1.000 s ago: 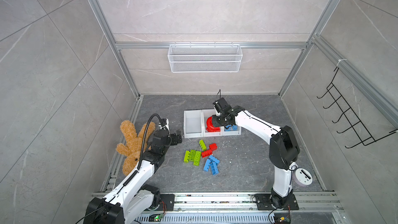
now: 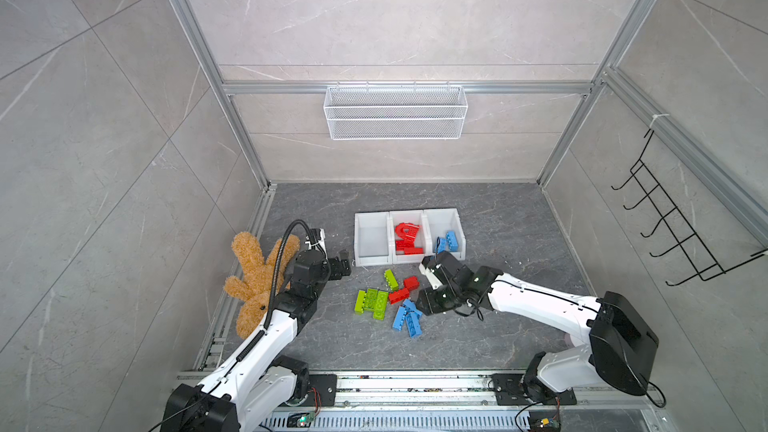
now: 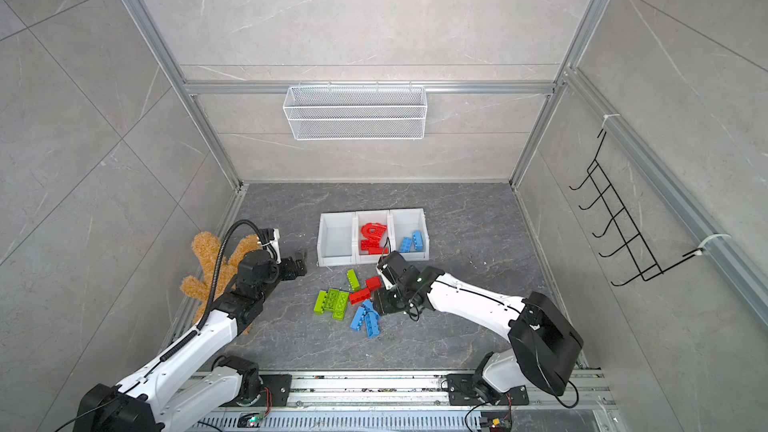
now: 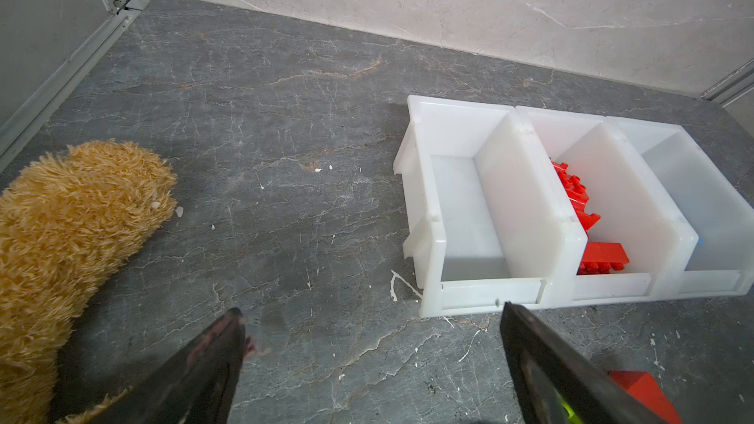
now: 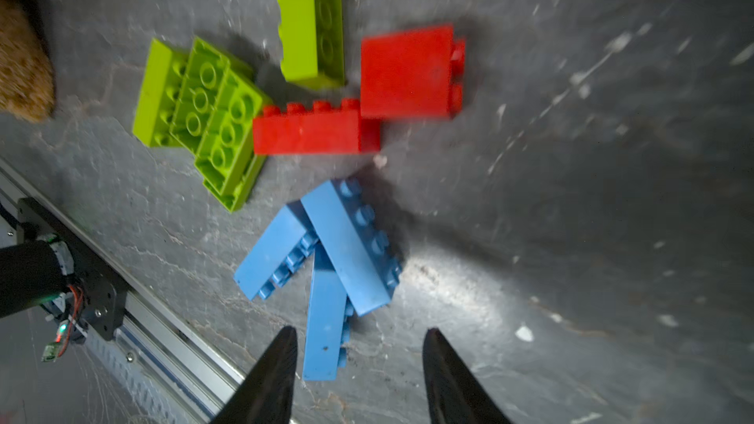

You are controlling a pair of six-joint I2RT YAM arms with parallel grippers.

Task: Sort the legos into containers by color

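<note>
Loose bricks lie in front of the three-compartment white container [image 2: 372, 240]: several green [image 5: 224, 133], red [image 5: 404, 70] and three blue [image 5: 345, 243]. The left compartment is empty; the middle holds red pieces [image 2: 406, 232], the right blue ones [image 2: 446, 244]. My right gripper hangs over the loose blue bricks, fingers apart, nothing held between them; a blue brick shows beyond the gap. My left gripper stands open and empty at the left, left of the container, facing it.
A brown plush toy [image 2: 256, 280] lies against the left wall beside my left arm. A wire basket [image 2: 395, 112] hangs on the back wall, a black hook rack [image 2: 672, 224] on the right wall. Bare worktop lies behind and to the right of the container.
My right arm has come down and forward from over the container to the loose bricks at its front. The left arm has not visibly moved.
</note>
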